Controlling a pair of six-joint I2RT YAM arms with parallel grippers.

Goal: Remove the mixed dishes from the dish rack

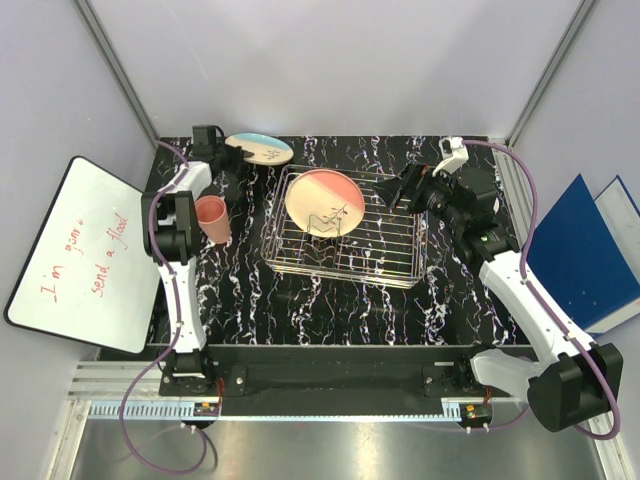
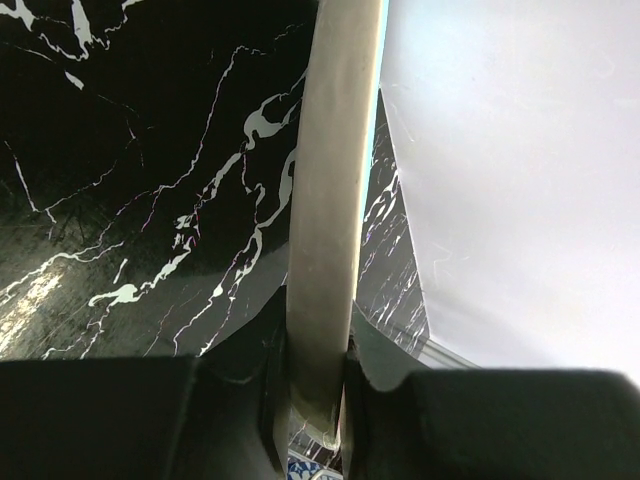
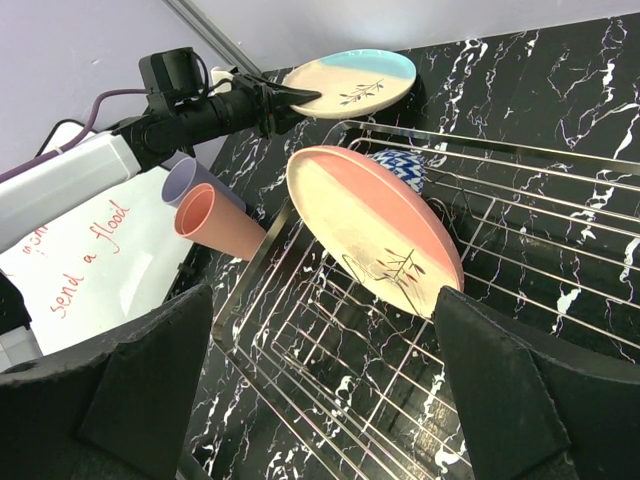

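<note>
A blue-and-cream plate [image 1: 262,150] is behind the rack at the back left, its left edge in my left gripper [image 1: 243,155]. In the left wrist view, the fingers are shut on the plate's pale rim [image 2: 333,180]. A pink-and-cream plate [image 1: 325,203] leans in the left part of the wire dish rack [image 1: 385,240]. Behind that plate, the right wrist view shows a blue-and-white patterned dish [image 3: 403,165], partly hidden. My right gripper [image 1: 390,195] stands open above the rack's right part, nothing between its fingers.
Left of the rack stands a pink cup [image 1: 213,218]; a purple-grey cup [image 3: 190,180] shows beside it in the right wrist view. A whiteboard [image 1: 80,255] lies at the left, a blue panel [image 1: 580,255] at the right. The counter in front of the rack is clear.
</note>
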